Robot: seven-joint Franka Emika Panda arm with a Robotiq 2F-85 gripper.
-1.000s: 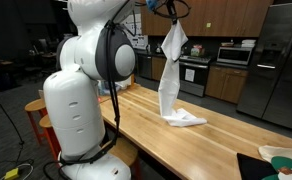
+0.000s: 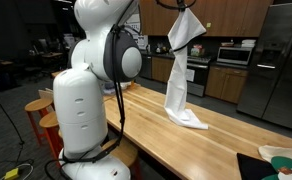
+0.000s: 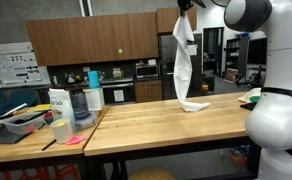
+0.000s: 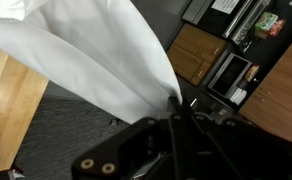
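Note:
A white cloth (image 2: pixel 178 86) hangs from high above the table down to its top, where the lower end lies spread out flat. In the other exterior view the same cloth (image 3: pixel 183 66) hangs as a long strip, its foot resting on the wooden table. My gripper is shut on the cloth's upper edge, which runs into the fingertips in the wrist view. From the side, the gripper (image 3: pixel 186 9) is at the top edge of the picture, with the cloth straight below it.
The wooden table (image 3: pixel 136 135) is mostly bare in the middle. At its right end in the first exterior view are a dark mat (image 2: pixel 254 167) and a green-and-white item (image 2: pixel 284 157). Containers and a jug (image 3: pixel 93 97) stand on a side table.
The gripper has moved up and to the right in the first exterior view with the cloth in it. The hanging part of the cloth has shifted right, its foot still on the table.

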